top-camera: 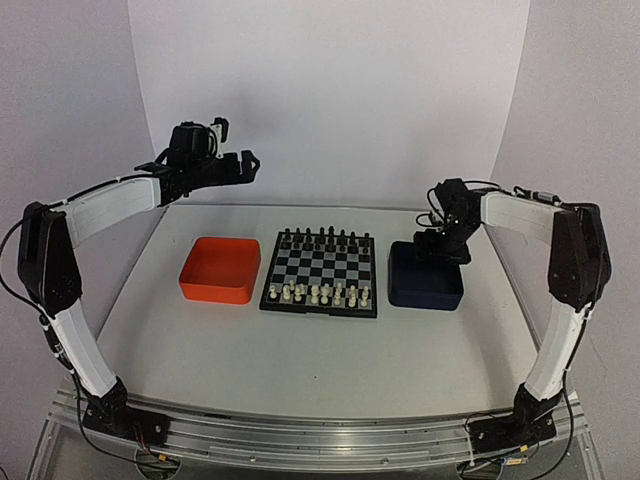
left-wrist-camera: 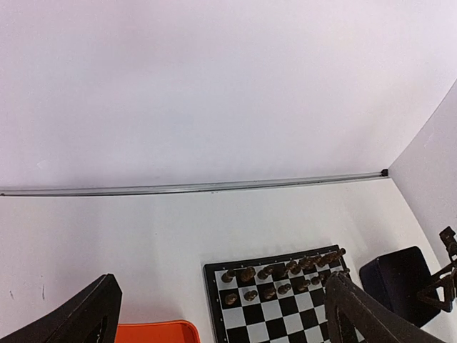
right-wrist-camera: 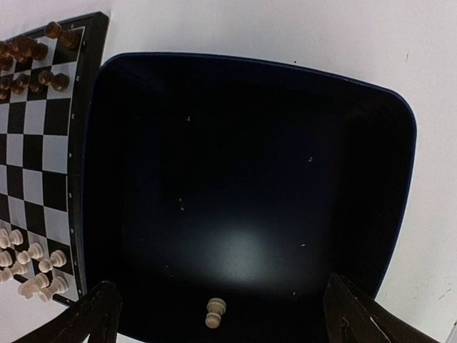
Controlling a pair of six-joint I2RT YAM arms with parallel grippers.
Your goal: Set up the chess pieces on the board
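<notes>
The chessboard (top-camera: pixel 323 266) lies in the middle of the table. Dark brown pieces (top-camera: pixel 326 240) stand in two rows along its far side, and white pieces (top-camera: pixel 320 294) fill the near side. One white pawn (right-wrist-camera: pixel 215 312) lies inside the dark blue box (right-wrist-camera: pixel 235 171), by its near wall. Raised high at the back left, above the table, my left gripper (top-camera: pixel 238 150) is open and empty. My right gripper (top-camera: pixel 442 252) hangs over the blue box; its fingers (right-wrist-camera: pixel 93 318) are wide apart to either side of the pawn, touching nothing visible.
An orange box (top-camera: pixel 220 268), empty in the top view, stands left of the board. The blue box sits close along the board's right edge. In front of the board the white table is bare.
</notes>
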